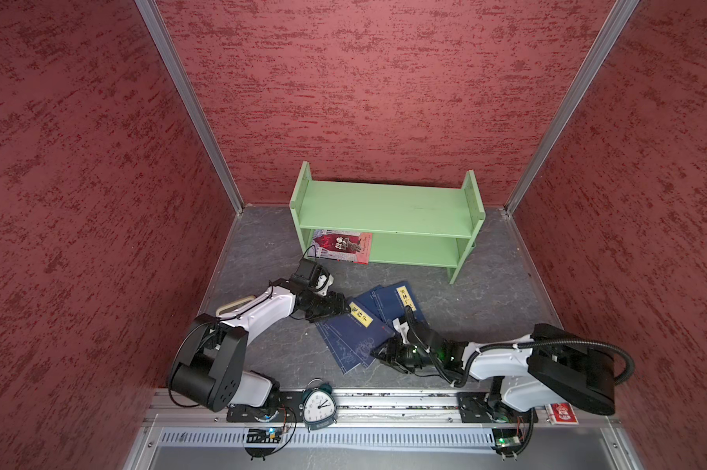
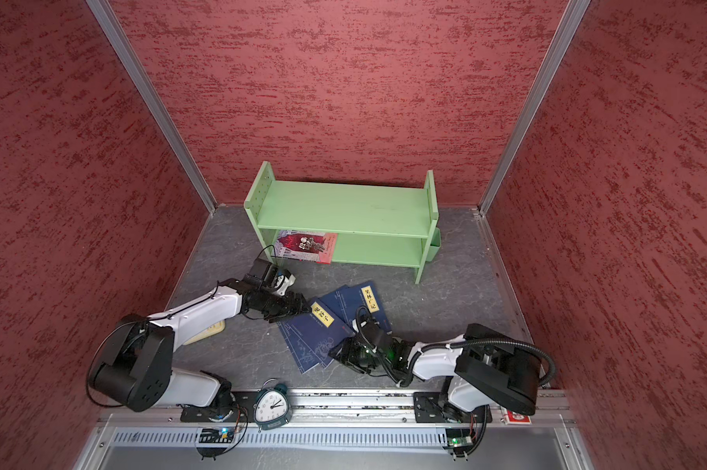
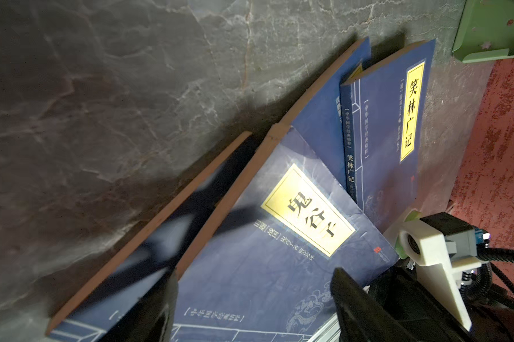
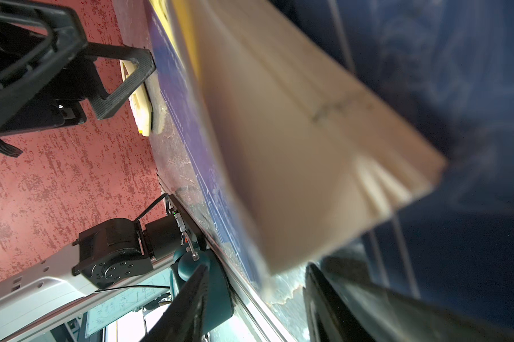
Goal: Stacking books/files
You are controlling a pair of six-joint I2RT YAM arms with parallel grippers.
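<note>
Several dark blue books with yellow title labels lie fanned and overlapping on the grey floor, the uppermost [image 1: 353, 337] between my arms, another [image 3: 382, 131] at the right of the pile. My left gripper is open over the pile's left side, near the upper book's edge. My right gripper is open low at the pile's near right corner; a blurred book edge [image 4: 319, 182] is close in front of its fingers, and I see nothing gripped.
A green two-level shelf [image 1: 392, 205] stands behind, with a pink-red book [image 1: 345, 244] at the lower level's left and an empty top. An alarm clock [image 1: 319, 409] sits at the front rail. A pale object [image 1: 232, 307] lies left. The floor right of the books is clear.
</note>
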